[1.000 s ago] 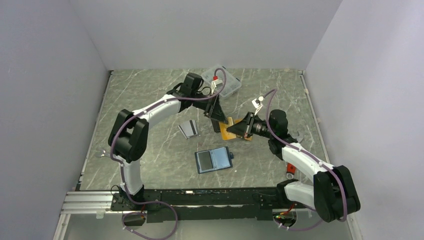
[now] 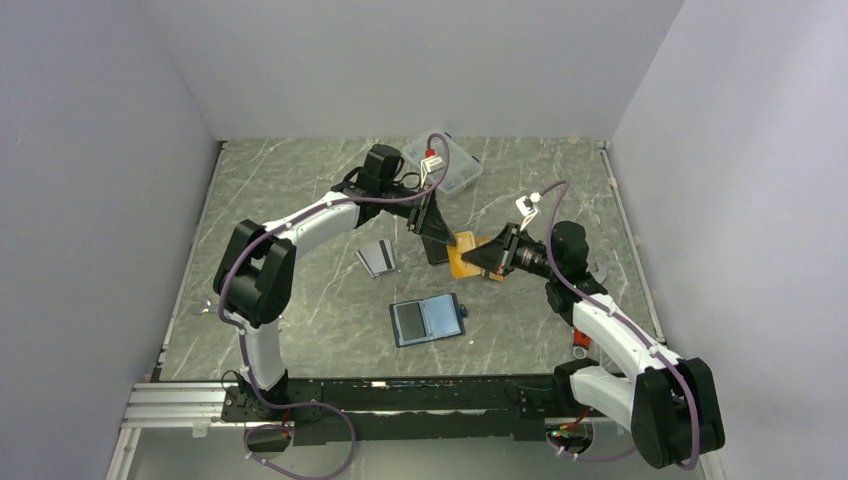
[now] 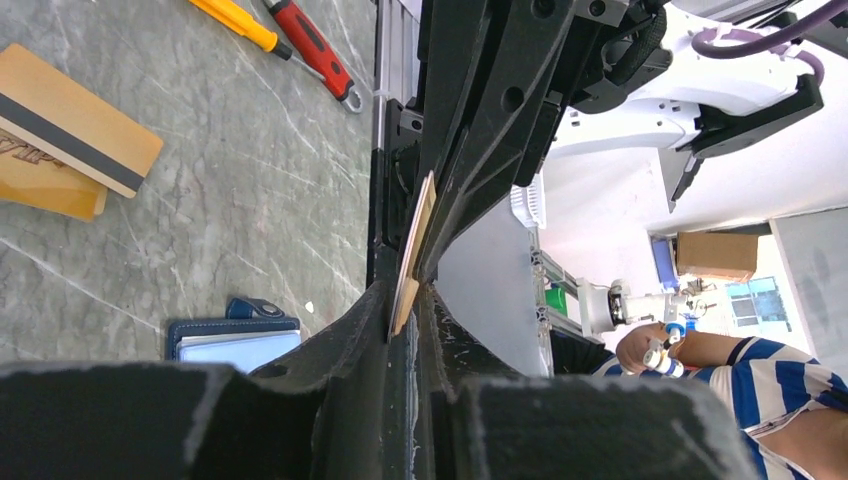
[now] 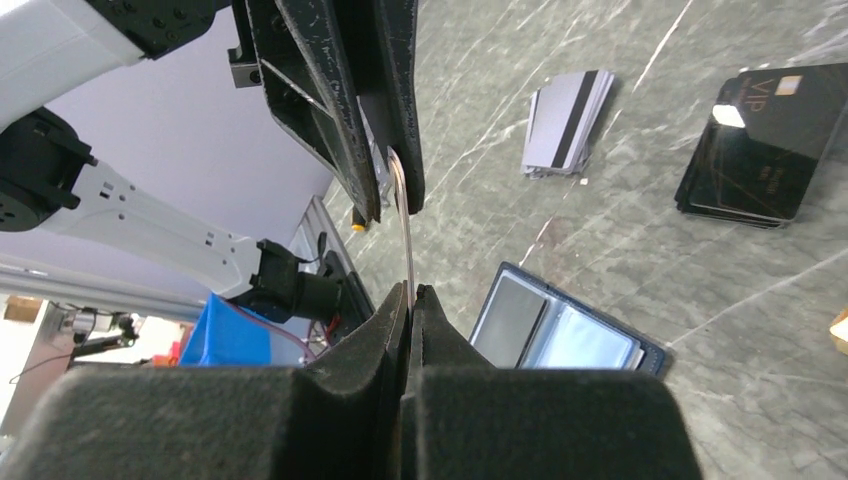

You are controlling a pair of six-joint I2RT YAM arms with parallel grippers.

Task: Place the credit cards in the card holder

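Observation:
One gold card (image 2: pixel 459 264) is held up between my two grippers, seen edge-on in both wrist views. Around its far end, my left gripper stands partly open, a gap showing between its fingers. On the opposite end my right gripper is shut on the card's thin edge. The blue card holder (image 2: pixel 428 319) lies spread open on the table below. Loose cards rest in stacks: silver ones (image 4: pixel 568 122), black ones (image 4: pixel 765 145) and gold ones (image 3: pixel 75 120).
A clear plastic box (image 2: pixel 455 165) stands at the back. Toward the right edge lie a red-handled tool (image 3: pixel 308 45) and a yellow one (image 3: pixel 235 22). Bare table surrounds the holder.
The gold card and my right gripper have shifted slightly to the right in the top view. My left arm has barely moved. Holder and stacks are unchanged.

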